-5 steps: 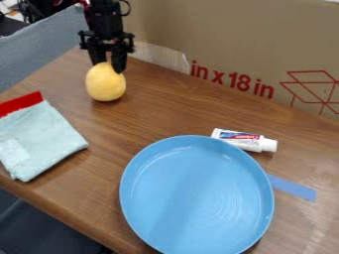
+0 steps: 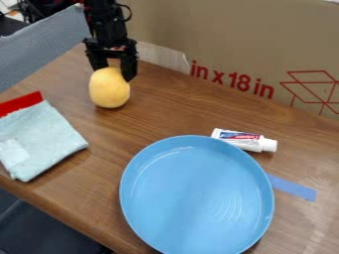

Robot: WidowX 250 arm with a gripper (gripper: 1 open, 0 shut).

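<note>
My black gripper (image 2: 111, 63) hangs at the top left, open, its fingers at the upper part of a round yellow object (image 2: 109, 91) standing on the wooden table. The far finger is partly hidden behind it. A pale blue folded cloth (image 2: 36, 144) lies at the left edge, beside a red strip (image 2: 19, 102). A blue plate (image 2: 196, 195) is at the lower middle, with a toothpaste tube (image 2: 244, 139) just behind it.
A cardboard box (image 2: 252, 55) stands along the back. A blue tape strip (image 2: 291, 188) lies right of the plate. The middle of the table between the yellow object and the plate is clear.
The gripper has shifted slightly at the yellow object, which sits a little lower in view than before. The other things are unchanged.
</note>
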